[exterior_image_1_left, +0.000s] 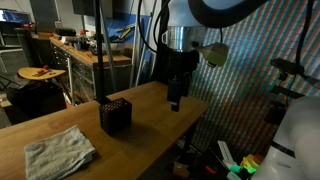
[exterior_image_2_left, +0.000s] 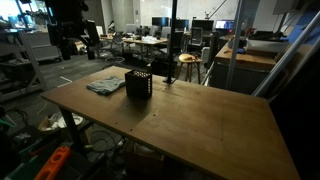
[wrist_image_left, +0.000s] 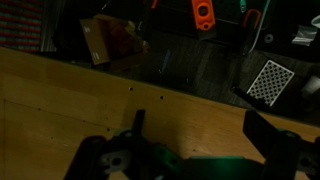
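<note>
My gripper is open in the wrist view, its two dark fingers wide apart and only wooden tabletop seen between them. In exterior view 1 the gripper (exterior_image_1_left: 175, 104) points down above the table's edge, right of the black mesh box (exterior_image_1_left: 116, 116) and touching nothing. The box (exterior_image_2_left: 139, 85) stands upright on the tabletop in exterior view 2. A folded grey cloth (exterior_image_1_left: 59, 153) lies flat on the wood to the left of the box; its whole shape (exterior_image_2_left: 103, 85) shows small in exterior view 2.
Much of the wooden table (exterior_image_2_left: 205, 118) is bare. A black post (exterior_image_1_left: 104, 50) rises behind the box. Below the table's edge, the wrist view shows a cardboard box (wrist_image_left: 95, 40), an orange tool-like object (wrist_image_left: 203, 14) and a perforated metal plate (wrist_image_left: 270, 82).
</note>
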